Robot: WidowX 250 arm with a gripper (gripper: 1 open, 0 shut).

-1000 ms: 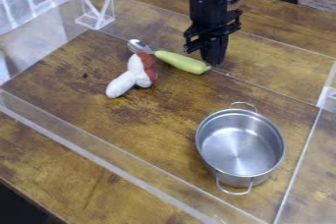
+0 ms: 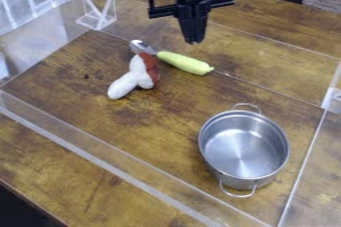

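Observation:
My black gripper [image 2: 190, 27] hangs at the top centre of the camera view, above the table and behind the other objects, shut with nothing visible between its fingers. Below it a pale yellow-green elongated object [image 2: 184, 62] lies on the wood, with a silver utensil end [image 2: 142, 48] at its upper left. A white and reddish-brown soft object [image 2: 134, 80] lies to the left of it. A steel pot [image 2: 242, 148] with two wire handles stands at the lower right.
Clear plastic walls [image 2: 30, 116] border the wooden work area [image 2: 120, 156]. The middle and lower left of the wood are mostly bare, as is the area at the upper right.
My gripper has risen and moved back from just beside the yellow-green object. That object's right end now sits about where it did before.

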